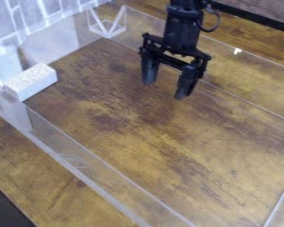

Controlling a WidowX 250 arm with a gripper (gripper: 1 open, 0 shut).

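Observation:
My black gripper (169, 76) hangs over the back middle of a wooden work surface (169, 151), its two fingers spread open and pointing down, with nothing seen between them. A white rectangular block (32, 82) lies at the left edge, well apart from the gripper.
Clear plastic walls (85, 168) border the wooden surface on the sides and back. A pale, folded translucent material (14, 27) is at the upper left, outside the enclosure. The middle and front of the surface are bare.

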